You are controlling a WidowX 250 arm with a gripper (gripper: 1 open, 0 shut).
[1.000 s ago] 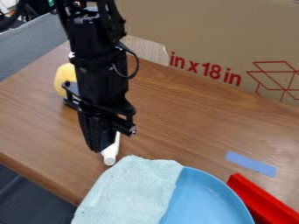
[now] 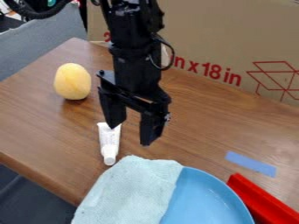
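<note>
My black gripper (image 2: 132,122) hangs open over the middle-left of the wooden table, its two fingers apart with nothing seen between them. Just below and left of it lies a white tube (image 2: 110,142) with its cap toward the near edge. A yellow egg-shaped object (image 2: 73,81) stands at the left. In the foreground a pale cloth (image 2: 122,188) lies against a blue plate (image 2: 205,210).
A red object (image 2: 263,201) lies at the near right, a strip of blue tape (image 2: 250,164) above it. A cardboard panel (image 2: 233,39) stands along the back. The table's middle right is clear.
My gripper has moved right and a little up, uncovering more of the white tube and the yellow object. Its fingers now show apart.
</note>
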